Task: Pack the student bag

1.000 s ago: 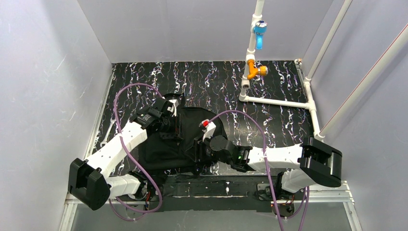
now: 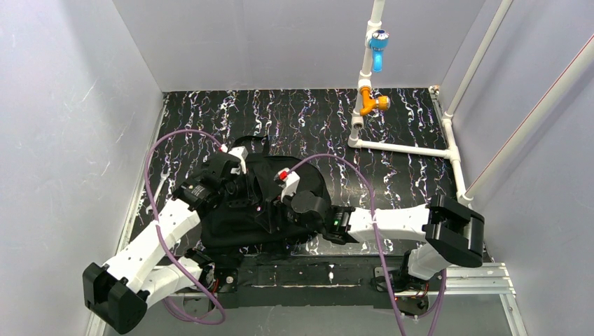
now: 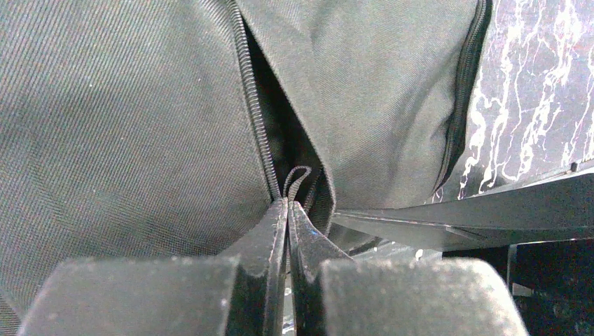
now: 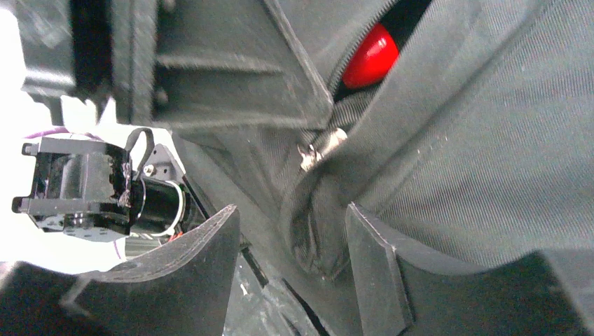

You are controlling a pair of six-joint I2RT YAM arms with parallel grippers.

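Note:
The black bag (image 2: 231, 231) lies flat on the dark marbled surface under both arms. In the left wrist view, my left gripper is shut at an open zipper (image 3: 256, 119), its tips at the base of a loop pull (image 3: 300, 175); whether they grip it is unclear. My right gripper stands open over a fabric fold. Above it in the right wrist view show a metal zipper slider (image 4: 323, 147) and a red object (image 4: 371, 56) inside the bag's opening.
A white pipe frame (image 2: 399, 148) with blue (image 2: 379, 42) and orange taps (image 2: 371, 100) stands at the back right. A wrench (image 2: 160, 189) lies left of the bag. Pale walls enclose both sides.
The bag stays in about the same place.

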